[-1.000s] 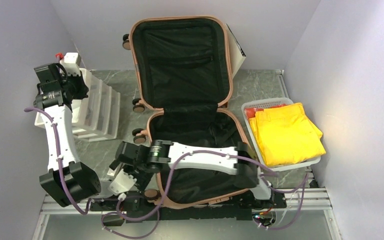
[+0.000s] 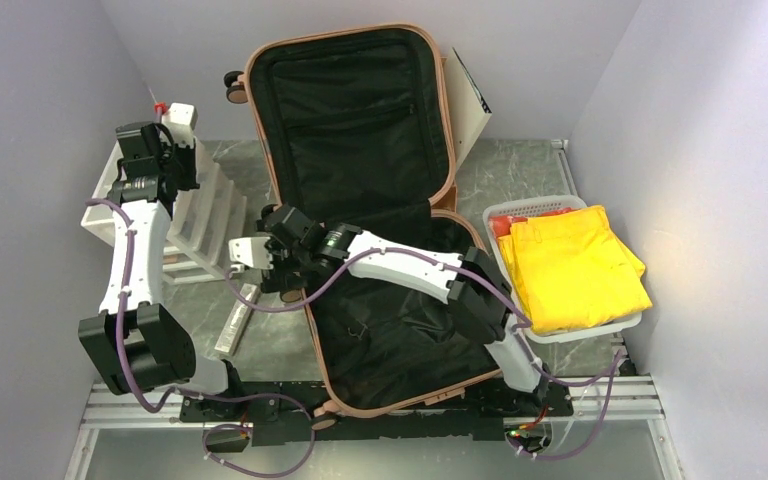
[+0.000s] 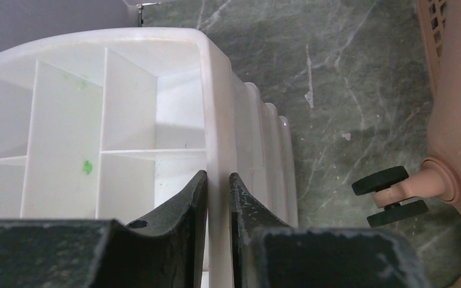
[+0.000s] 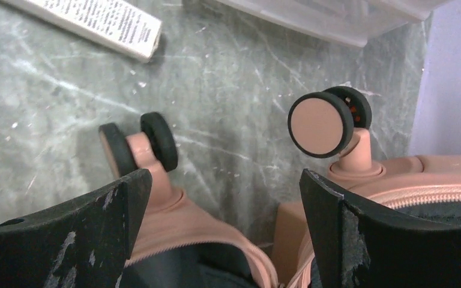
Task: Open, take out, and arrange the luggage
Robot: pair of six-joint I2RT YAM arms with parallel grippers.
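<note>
The suitcase (image 2: pixel 349 110) lies open, dark lining and tan rim, both halves looking empty. My left gripper straddles the rounded upper edge of the white divided container (image 3: pixel 126 39) at the left, a finger on each side of it; whether it clamps is unclear. My right gripper stands open over the suitcase's left edge, near two caster wheels (image 4: pixel 318 123), nothing between its fingers. The grey basket (image 2: pixel 585 334) at the right holds folded yellow clothing (image 2: pixel 570 270) and something red.
A pale board (image 2: pixel 465 110) stands behind the lid. A long pale bar (image 2: pixel 236 325) lies on the floor left of the suitcase. Walls close in on the sides and back.
My right arm has moved upward in the top view along the suitcase's left side. The left arm and container shifted slightly; the lid has shifted too.
</note>
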